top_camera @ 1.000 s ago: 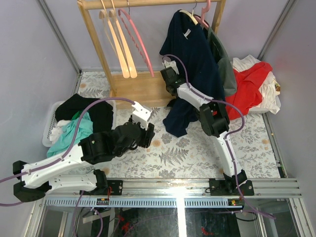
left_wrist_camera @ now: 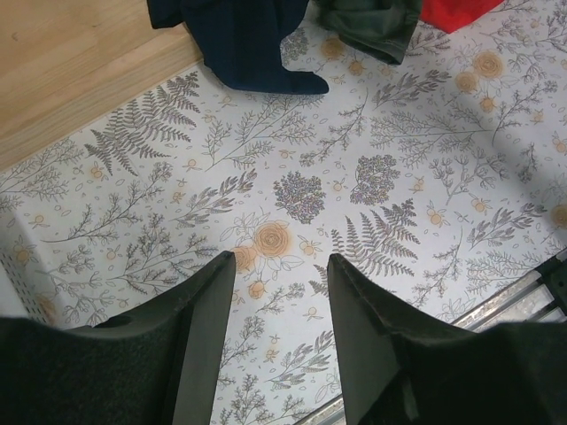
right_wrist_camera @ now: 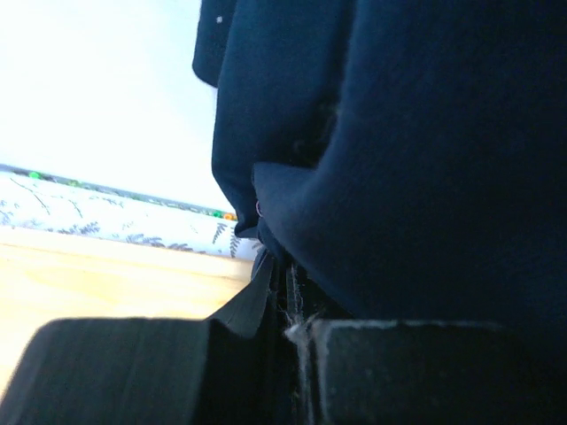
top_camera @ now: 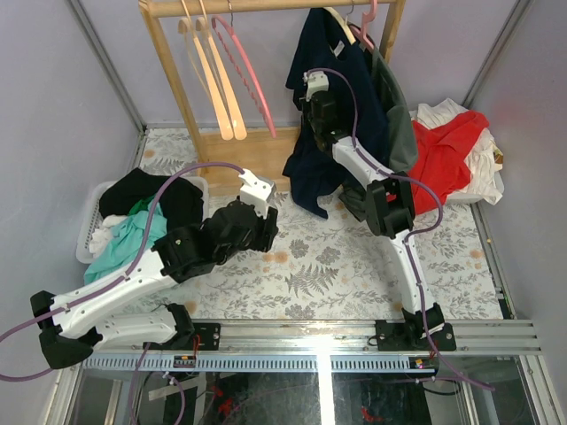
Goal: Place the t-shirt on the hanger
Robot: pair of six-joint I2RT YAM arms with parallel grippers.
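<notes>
The navy t-shirt [top_camera: 312, 168] hangs at the right end of the rack, its collar by a pale wooden hanger [top_camera: 340, 25]. In front of its upper body is my right gripper [top_camera: 306, 108]. In the right wrist view, that gripper is shut, and navy cloth [right_wrist_camera: 292, 204] runs in to its fingertips; the exact pinch is dark. How far the hanger sits inside the shirt is hidden. My left gripper stands open and empty above the floral floor, left of the shirt's hem [left_wrist_camera: 266, 75].
Two empty wooden hangers [top_camera: 220, 80] and a pink hanger [top_camera: 246, 75] hang at the rack's left. A grey-green garment [top_camera: 397, 115] hangs right of the t-shirt. A clothes basket [top_camera: 90, 232] stands left; red cloth [top_camera: 449, 158] lies right. Centre floor is clear.
My right gripper has moved up toward the collar and slightly right, with the shirt's cloth shifting around it. The hem, spread low before, now hangs differently. The left arm has shifted only slightly.
</notes>
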